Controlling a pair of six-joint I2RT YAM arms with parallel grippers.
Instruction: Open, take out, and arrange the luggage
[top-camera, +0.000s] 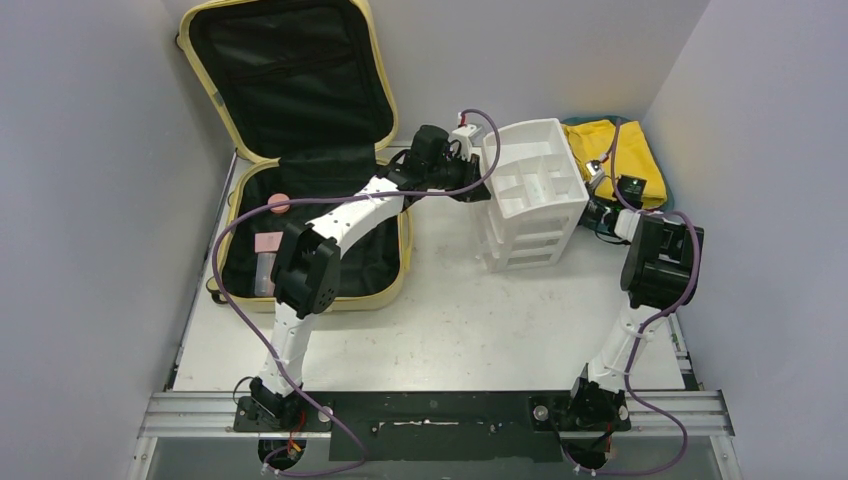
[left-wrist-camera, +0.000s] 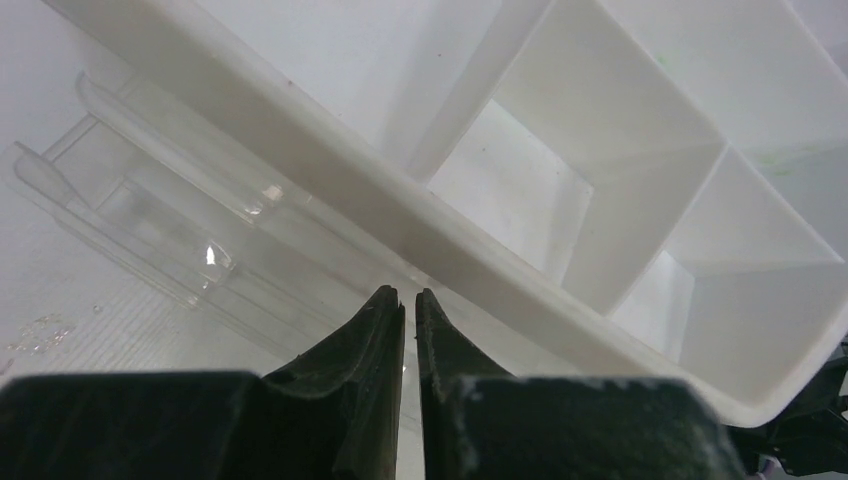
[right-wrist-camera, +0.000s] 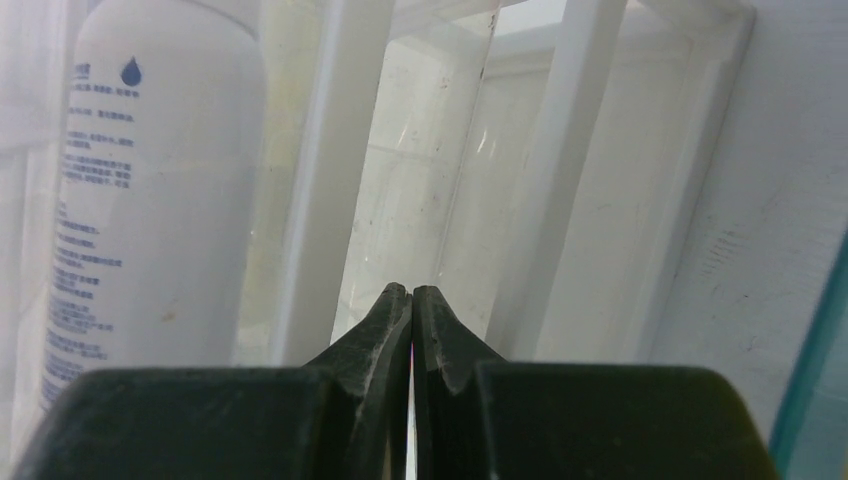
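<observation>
The open suitcase (top-camera: 403, 250) lies on the left of the table, its lid tipped back. Inside it are a pink round item (top-camera: 279, 203), a pink block (top-camera: 268, 242) and a clear container (top-camera: 264, 274). My left gripper (top-camera: 480, 190) is at the left side of a white tiered organiser (top-camera: 530, 218); in the left wrist view a narrow gap shows between its fingertips, with nothing in it. At the organiser's right side, my right gripper is shut, nothing seen between its fingers. Whether either gripper touches the organiser I cannot tell.
Behind the right gripper lies a folded yellow cloth (top-camera: 632, 150) on something teal. A white bottle with blue print (right-wrist-camera: 160, 180) stands inside the organiser's clear part. The table's front middle (top-camera: 470, 330) is free.
</observation>
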